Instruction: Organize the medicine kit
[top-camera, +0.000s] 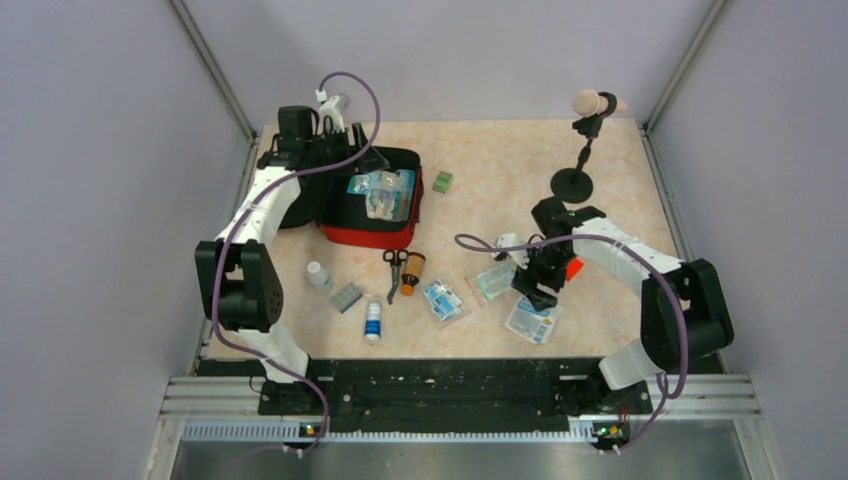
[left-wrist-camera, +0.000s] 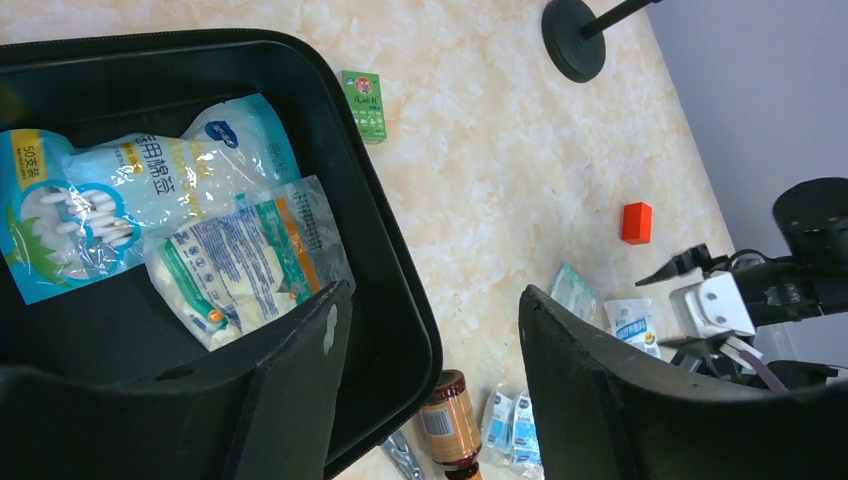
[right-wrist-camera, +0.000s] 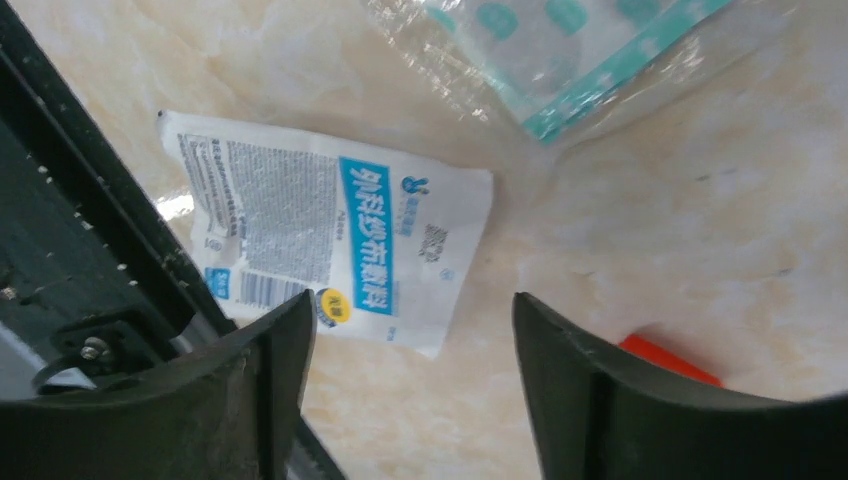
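Inside the red-and-black case lie a cotton swab bag and a second clear packet. Over the case my left gripper hangs open and empty. At the right, my right gripper stands open above the white gauze packet, which lies flat on the table, nothing between the fingers. Beside it is a teal-edged packet. Farther left on the table are a blue-white packet, brown bottle, scissors, spray bottle, white bottle and blister pack.
A small green box stands right of the case. The red block is near my right gripper. A black stand rises at the back right. Between case and stand the table is bare except for the small green box.
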